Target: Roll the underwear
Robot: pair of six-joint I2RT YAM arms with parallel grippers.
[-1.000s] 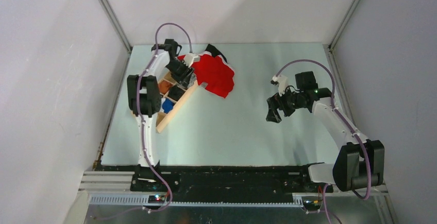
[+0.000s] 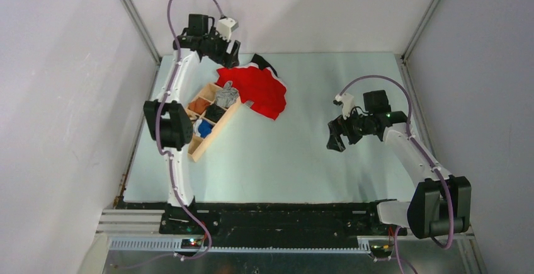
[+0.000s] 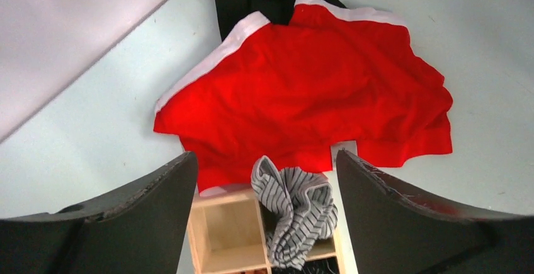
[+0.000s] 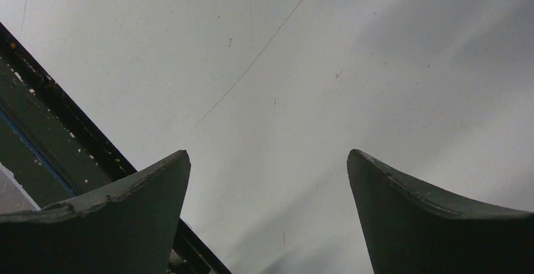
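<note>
Red underwear [image 2: 263,91] with a white edge lies spread at the back of the table, overlapping a black garment [image 2: 267,63]. A grey striped garment [image 3: 296,208] sits rolled in an end compartment of the wooden box [image 2: 215,142], with part of it standing above the rim. My left gripper is open, over the box's far end and the red cloth, with nothing between its fingers. To the right, above bare table, my right gripper is open and empty.
Other compartments of the box hold brown cloth [image 2: 199,106], black cloth [image 2: 215,113] and blue cloth [image 2: 203,128]. The empty compartment [image 3: 235,230] beside the striped garment shows bare wood. The table's middle and right are clear.
My left gripper has moved from the striped garment towards the back and opened. The striped garment stays in the box. The right arm has barely moved.
</note>
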